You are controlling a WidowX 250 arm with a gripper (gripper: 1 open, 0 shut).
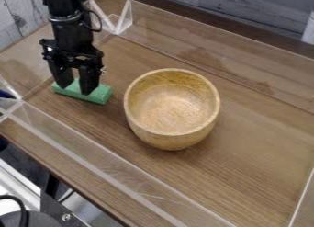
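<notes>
My black gripper (72, 67) hangs at the upper left, over a green block (88, 92) lying on the wooden table (233, 185). The fingers reach down to the block's far side; whether they touch it or are open or shut cannot be told at this size. A large round wooden bowl (172, 107) stands to the right of the block, apart from it.
The table to the right, behind and in front of the bowl is clear. Cables and the table's edge lie along the left side.
</notes>
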